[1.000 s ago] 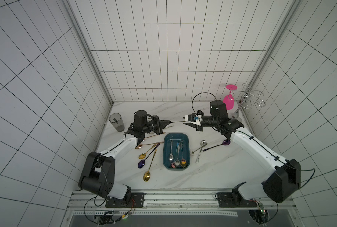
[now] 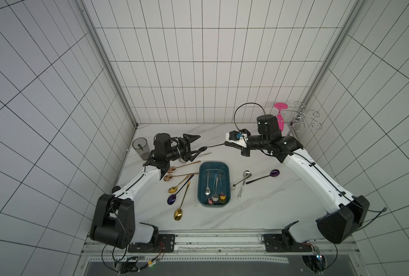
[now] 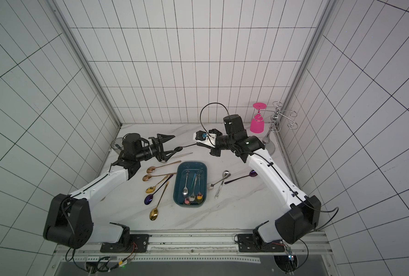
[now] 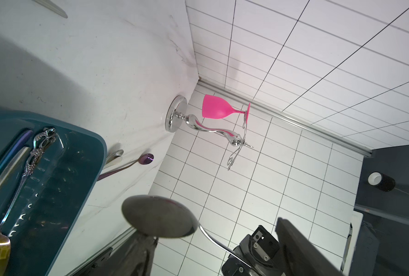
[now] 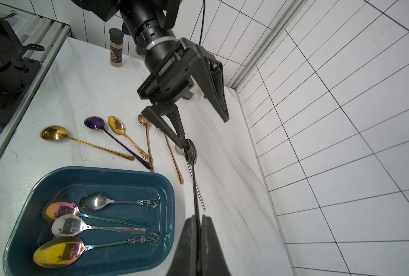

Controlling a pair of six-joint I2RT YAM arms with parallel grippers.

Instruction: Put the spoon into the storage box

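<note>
My right gripper (image 2: 233, 143) is shut on the thin handle of a spoon (image 4: 158, 216), held level above the table behind the storage box (image 2: 213, 203). The spoon's dark bowl points toward my left gripper (image 2: 195, 146), which stands open around that end; in the left wrist view the bowl lies in front of the spread fingers. The teal box holds several spoons (image 5: 71, 225) lying side by side.
Several loose gold, purple and copper spoons (image 2: 178, 214) lie left of the box, a few more (image 2: 274, 173) right of it. A glass (image 2: 141, 148) stands at the left, a metal stand with a pink goblet (image 3: 257, 123) at the back right.
My left gripper has opened from around the spoon's end. My right gripper, with the spoon in it, has risen slightly and shifted a little to the right.
</note>
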